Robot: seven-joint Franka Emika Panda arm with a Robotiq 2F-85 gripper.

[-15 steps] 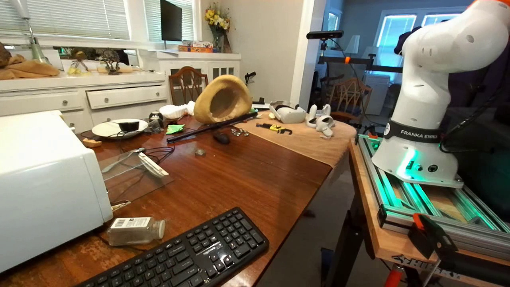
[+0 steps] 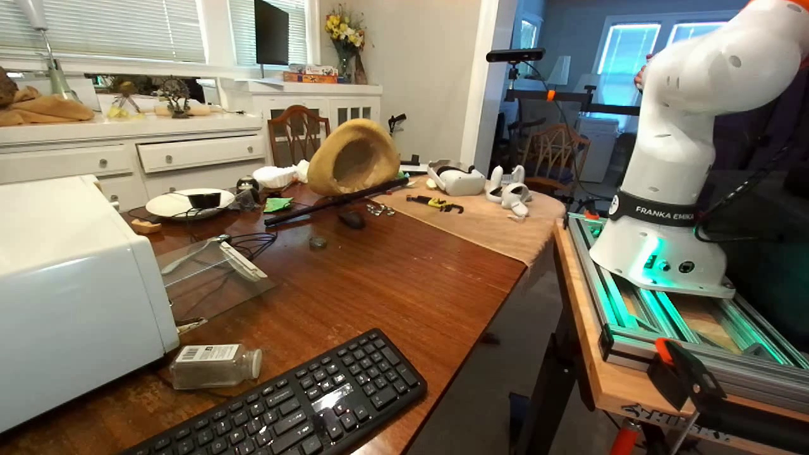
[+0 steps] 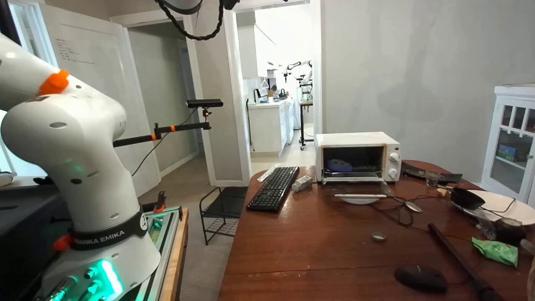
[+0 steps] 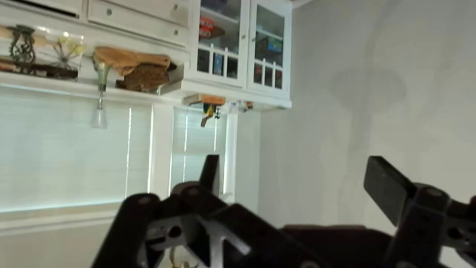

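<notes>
In the wrist view my gripper stands open, its two dark fingers wide apart with only wall and window behind the gap. It points away from the table, toward the white cabinet (image 4: 241, 44) and the blinds. Both exterior views show the white arm (image 2: 675, 114) raised over its base, with the gripper itself outside their edges. On the table (image 3: 321, 246) stands a white toaster oven (image 3: 358, 155) with its door down and a blue item (image 3: 339, 165) inside. A clear jar (image 2: 214, 367) lies on its side by the black keyboard (image 2: 303, 402).
A straw hat (image 2: 352, 159), a long black bar (image 3: 461, 263), a mouse (image 3: 420, 277), a white plate (image 3: 516, 208) and a green packet (image 3: 495, 251) occupy the table's far side. A small round lid (image 3: 379, 235) lies near the middle, with bare wood around it.
The raised upper arm has shifted slightly, and a dark part behind it has gone from view. Objects on the table look unmoved.
</notes>
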